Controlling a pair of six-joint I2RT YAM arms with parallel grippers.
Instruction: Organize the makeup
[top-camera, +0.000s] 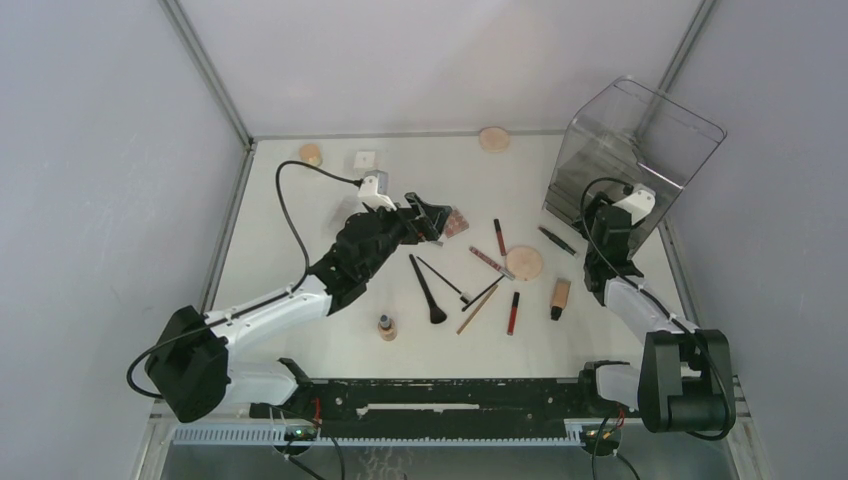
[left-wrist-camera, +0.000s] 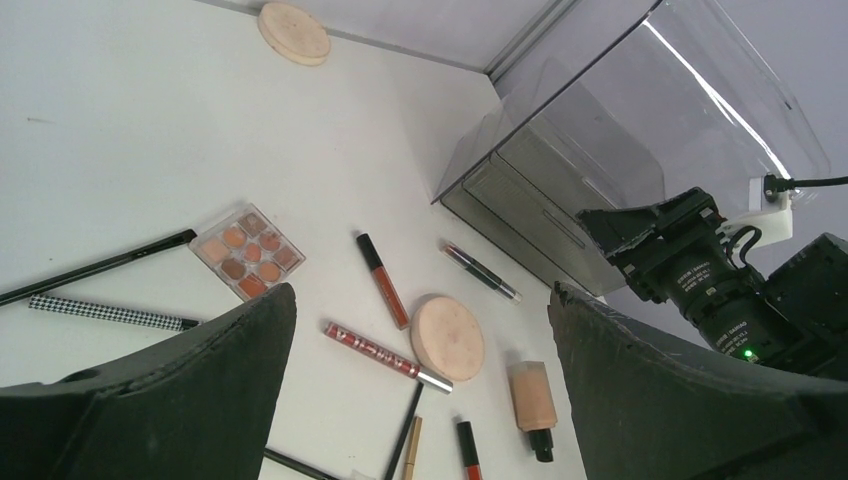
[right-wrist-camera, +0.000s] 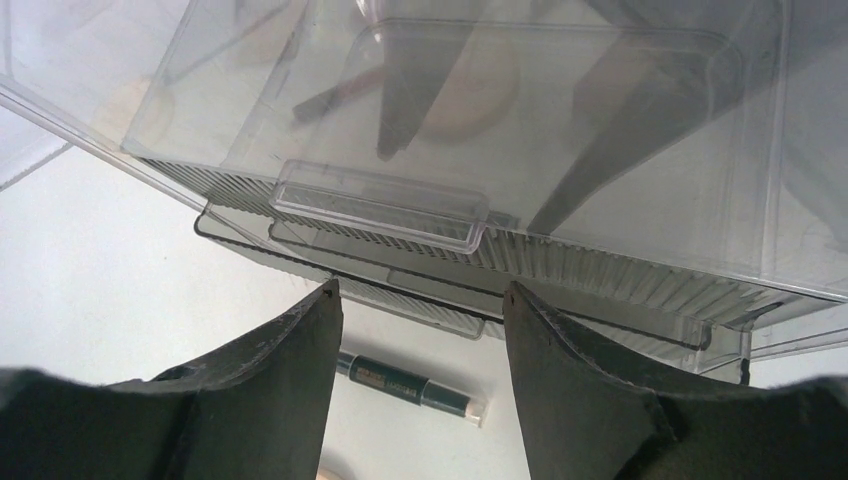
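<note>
Makeup lies spread on the white table: a palette (left-wrist-camera: 247, 250), lip glosses (top-camera: 513, 313), brushes (top-camera: 428, 296), a round compact (left-wrist-camera: 447, 338), a foundation tube (top-camera: 560, 298) and a dark tube (right-wrist-camera: 400, 382). A clear acrylic organizer (top-camera: 630, 150) stands at the back right. My right gripper, part open, is at its front, fingertips by a lower drawer edge, nothing visible between them. My left gripper stands open above the middle-left of the table, over the palette area, holding nothing.
A round compact (top-camera: 495, 139) and a small jar (top-camera: 310, 154) sit at the back, with a white square item (top-camera: 365, 160). A small bottle (top-camera: 387, 327) stands near the front. The table's left side is mostly clear.
</note>
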